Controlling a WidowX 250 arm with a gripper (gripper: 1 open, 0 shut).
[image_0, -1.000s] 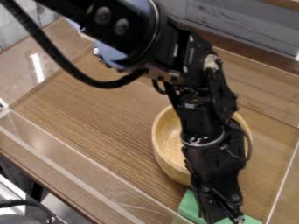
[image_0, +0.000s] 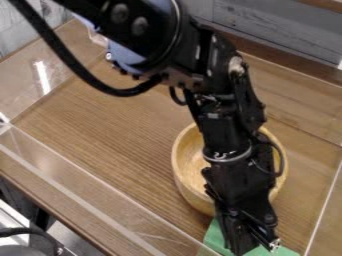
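My black gripper (image_0: 250, 232) reaches down at the right, its fingertips low over a green mat or cloth (image_0: 214, 237) at the bottom edge. It appears shut; whether anything thin is between the fingers is hidden. A light tan bowl (image_0: 191, 165) sits behind the arm, partly covered by it.
The wooden table (image_0: 107, 125) has a wide bare area at the left. A clear strip (image_0: 80, 175) runs along the near left edge, and a grey wall (image_0: 281, 55) stands at the back.
The gripper has shifted very slightly; the bowl and green piece look the same.
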